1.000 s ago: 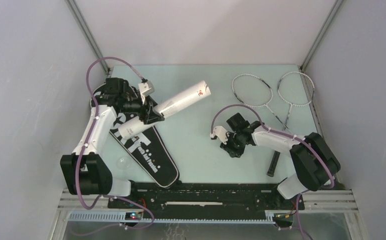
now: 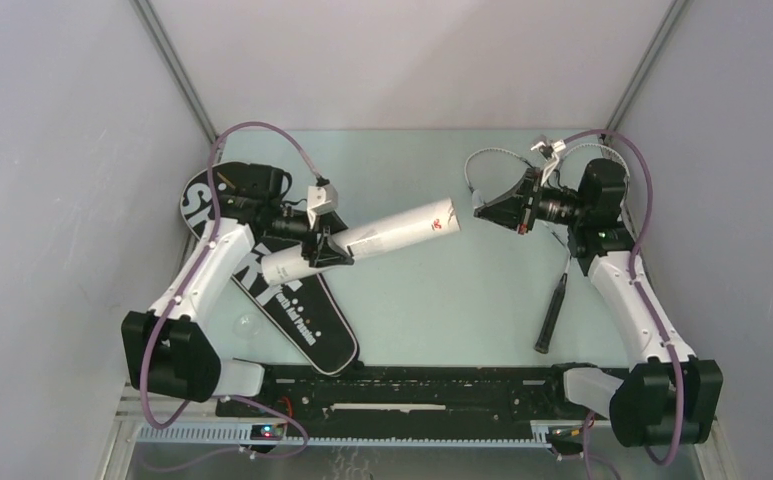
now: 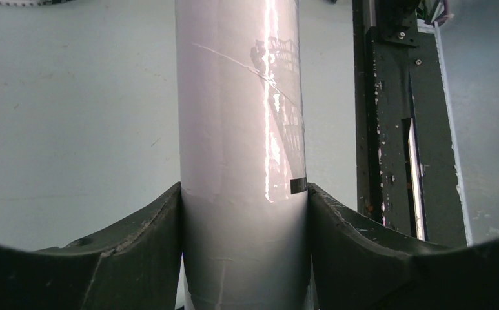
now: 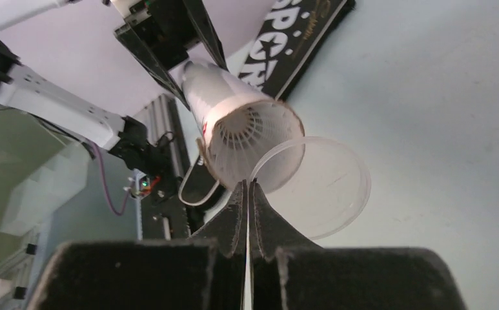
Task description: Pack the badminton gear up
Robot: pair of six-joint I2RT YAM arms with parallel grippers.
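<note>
A long white shuttlecock tube (image 2: pixel 402 230) hangs tilted above the table, its right end higher in the top view. My left gripper is shut around its body, a finger on each side. In the right wrist view the tube's open end faces me, with a shuttlecock (image 4: pixel 243 126) visible inside. A clear round lid (image 4: pixel 330 187) stands up from the tips of my right gripper, which is shut on its thin rim. The lid appears partly in front of the tube mouth; in the top view a gap separates tube end and right gripper.
A black racket bag (image 2: pixel 307 320) lies slanted at the left, with another clear round piece (image 2: pixel 247 325) beside it. Two rackets lie at the right, partly under my right arm; one black handle (image 2: pixel 552 315) shows. The table's middle is clear.
My right gripper has moved from low over the table's middle toward the back and slightly right, now level with the tube end. The left gripper has carried the tube right and slightly forward.
</note>
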